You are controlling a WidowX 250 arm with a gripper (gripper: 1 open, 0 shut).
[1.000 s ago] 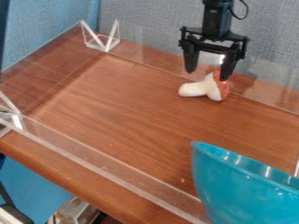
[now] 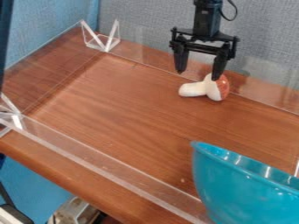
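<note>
My black gripper (image 2: 198, 63) hangs open at the back of the wooden table, its two fingers spread apart. Just below it and slightly to the right lies a toy mushroom (image 2: 205, 87) on its side, with a white stem pointing left and a red-and-white cap at the right. Nothing shows between the fingers.
A large teal bowl (image 2: 239, 184) fills the front right. Clear low walls with white corner brackets (image 2: 101, 42) edge the wooden table (image 2: 105, 114), whose middle and left are bare. A grey padded wall stands behind.
My gripper has moved a little to the left over the last second, staying open. The mushroom and bowl have not visibly moved.
</note>
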